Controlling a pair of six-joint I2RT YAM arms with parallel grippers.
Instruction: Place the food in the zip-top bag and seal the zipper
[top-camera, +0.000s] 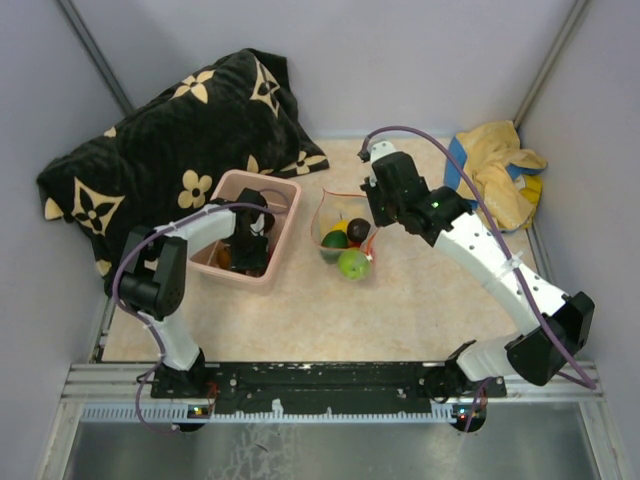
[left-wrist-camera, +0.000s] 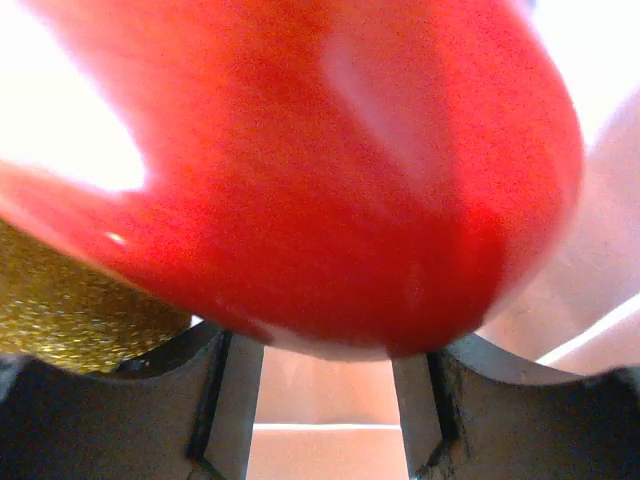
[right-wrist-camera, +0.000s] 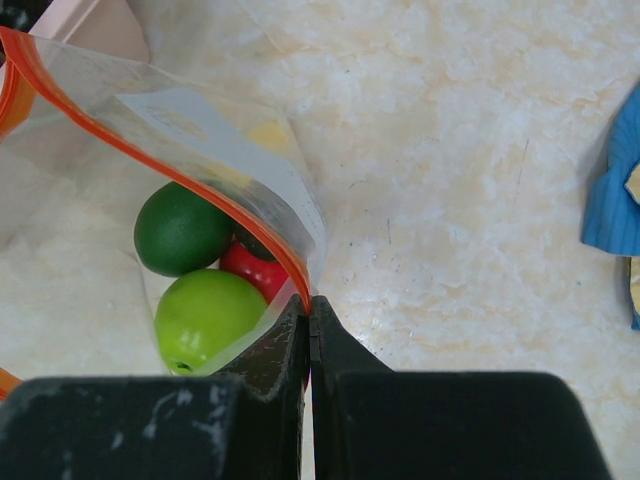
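Observation:
A clear zip top bag (top-camera: 330, 222) with an orange-red rim stands with its mouth spread, holding a green apple (top-camera: 354, 264), a dark green avocado-like food (top-camera: 334, 240), something red and other pieces. My right gripper is shut on the bag's orange edge. Inside the pink bin, my left gripper (top-camera: 250, 262) points down at the food. A shiny red food (left-wrist-camera: 350, 180) fills most of the left wrist view, right over the fingertips. Those fingers stand apart with a gap between them; contact with the red food is unclear. A brown speckled food (left-wrist-camera: 75, 300) lies beside it.
The pink bin (top-camera: 285, 225) has walls close around my left gripper. A dark flowered cushion (top-camera: 150, 165) lies behind the bin. At the back right sits a yellow and blue cloth (top-camera: 495, 175). Bare table (top-camera: 300, 325) stretches in front of the bag.

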